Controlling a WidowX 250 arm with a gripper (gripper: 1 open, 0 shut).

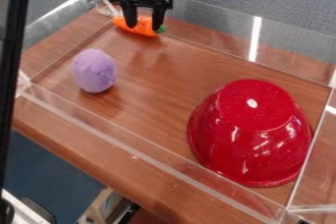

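Observation:
At the top of the view, my black gripper (143,16) hangs over an orange carrot (133,28) with a green tip, lying at the back left of the wooden surface. The fingers reach down around the carrot or just above it; whether they touch it or hold it I cannot tell. A purple egg-shaped object (93,71) sits at the left middle. An upturned glossy red bowl (249,128) fills the right front.
Clear plastic walls (210,24) border the wooden surface (164,100) on its sides. The middle of the surface is free. A blue floor shows at the lower left.

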